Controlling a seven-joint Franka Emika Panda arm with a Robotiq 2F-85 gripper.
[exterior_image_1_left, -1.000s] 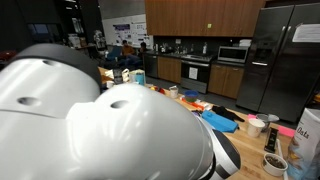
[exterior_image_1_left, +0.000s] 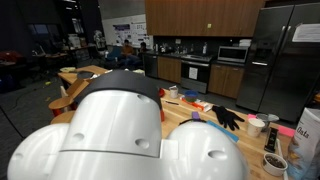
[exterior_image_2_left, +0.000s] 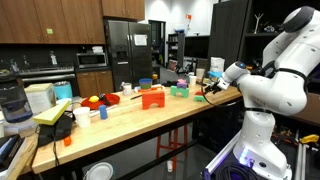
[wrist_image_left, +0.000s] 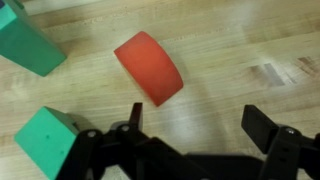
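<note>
In the wrist view, my gripper stands open with bare table between its dark fingers. A red block (wrist_image_left: 149, 68) lies on the wooden table ahead of the left finger, apart from it. Left of that finger is a green block (wrist_image_left: 48, 143), and another teal-green block (wrist_image_left: 28, 40) is cut by the upper left corner. In the second exterior view, the white arm (exterior_image_2_left: 250, 82) reaches in from the right over the far end of the table. The first exterior view has the arm (exterior_image_1_left: 120, 135) covering much of the near table and hiding the gripper.
The long table (exterior_image_2_left: 140, 127) has clear room in its middle. A red box (exterior_image_2_left: 153, 100) and a blue cup (exterior_image_2_left: 103, 112) stand on it. Black gloves (exterior_image_1_left: 225, 116), a white bag (exterior_image_1_left: 305, 140) and a jar (exterior_image_1_left: 274, 164) are near the right side in the first exterior view.
In the first exterior view, the arm has moved down.
</note>
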